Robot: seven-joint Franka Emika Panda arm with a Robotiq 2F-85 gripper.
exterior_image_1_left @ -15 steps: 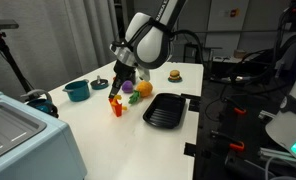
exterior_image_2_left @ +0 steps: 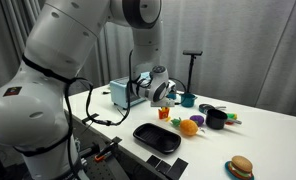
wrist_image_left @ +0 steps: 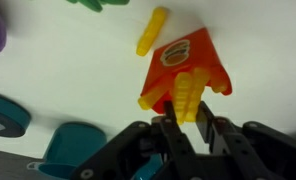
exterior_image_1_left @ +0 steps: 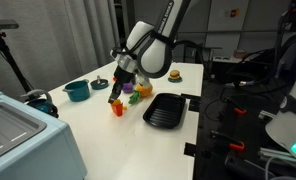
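Note:
A red french-fry carton (wrist_image_left: 182, 58) with a burger picture on it stands on the white table, with yellow fries (wrist_image_left: 192, 88) at its opening. In the wrist view my gripper is directly over these fries and shut on them. One loose yellow fry (wrist_image_left: 152, 31) lies beside the carton. From the first exterior view, the red and yellow carton (exterior_image_1_left: 117, 108) is left of the black tray, below my wrist. The second exterior view shows the carton (exterior_image_2_left: 163, 113) upright under the white arm. The exact contact of the fingertips is hard to make out.
A black tray (exterior_image_1_left: 165, 110) occupies the table's front middle. Teal pots (exterior_image_1_left: 78, 91) stand behind on the left, near a light-blue box (exterior_image_1_left: 26, 140). An orange (exterior_image_2_left: 189, 128) and green toy food are close by; a burger (exterior_image_2_left: 241, 166) is farther off.
The arm has shifted slightly over the last second, covering more of the purple item behind it. The carton shows little or no movement.

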